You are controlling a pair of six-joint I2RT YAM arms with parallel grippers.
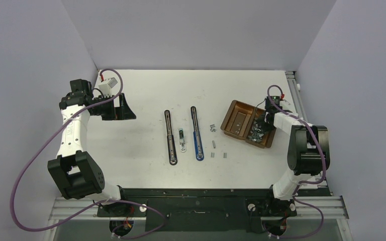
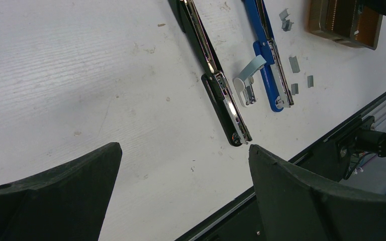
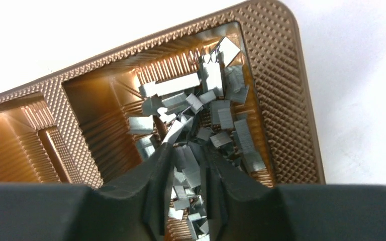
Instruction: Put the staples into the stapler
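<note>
A brown divided tray [image 1: 227, 120] holds many loose staple strips [image 3: 233, 80] in its right compartment. My right gripper is down among them, fingers apart with strips visible between and beneath them; whether it grips any is unclear. Three staplers lie opened out on the table: a black one [image 1: 171, 145], a small white one [image 1: 182, 140] and a blue one [image 1: 198, 143]. A few staple strips [image 2: 294, 64] lie beside the blue one. My left gripper hangs open over the table's left side, holding nothing.
The white table [image 1: 140, 90] is clear at the back and left. Walls stand at both sides and behind. A dark rail runs along the front edge [image 1: 196, 193].
</note>
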